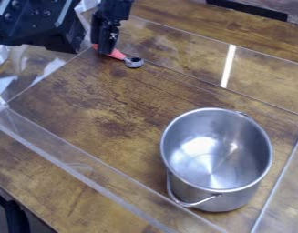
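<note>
The black gripper (105,45) points down at the upper left, at the back of the clear-walled area. It is over a small red-handled tool with a silver round end (133,62), which lies on the wood surface. The fingertips are at the red handle, but whether they are closed on it cannot be made out. A steel pot (216,155) with a wire handle stands at the lower right, well apart from the gripper.
Clear plastic walls (66,159) border the wooden work area (120,109). A white strip (229,65) is on the back wall at the right. The middle of the area is bare.
</note>
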